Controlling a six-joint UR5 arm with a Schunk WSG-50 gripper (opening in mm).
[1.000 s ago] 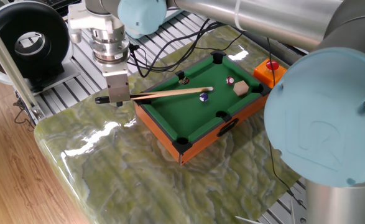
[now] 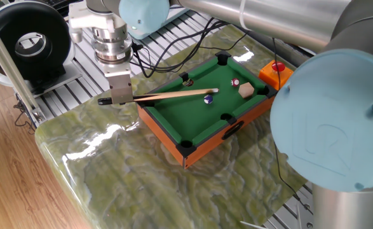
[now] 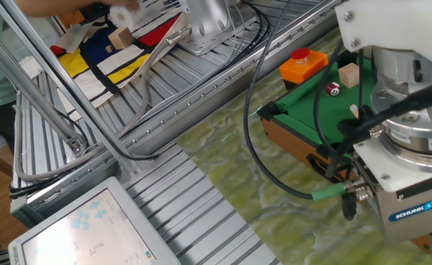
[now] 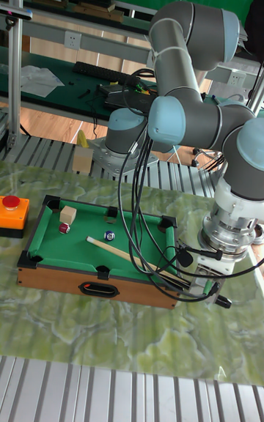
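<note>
In exterior view 1 my gripper (image 2: 121, 100) is shut on the cue stick (image 2: 173, 95), near its dark butt end, left of the small pool table (image 2: 185, 145). The stick slants over the table's edge onto the green felt. Its pale tip lies just beyond a dark blue ball (image 2: 208, 100), with a small gap between stick and ball. Farther right are a red-and-white ball (image 2: 235, 82) and a wooden block (image 2: 246, 90) by the corner pocket. Exterior view 3 has the stick (image 4: 117, 251) pointing left from my gripper (image 4: 211, 285), its tip to the left of the blue ball (image 4: 110, 235).
Against the table's far end stands an orange box with a red button (image 2: 278, 67). Black cables (image 4: 136, 203) hang from the arm across the pool table. Green marbled surface (image 2: 103, 172) lies clear in front. A tablet screen (image 3: 90, 232) sits at lower left in exterior view 2.
</note>
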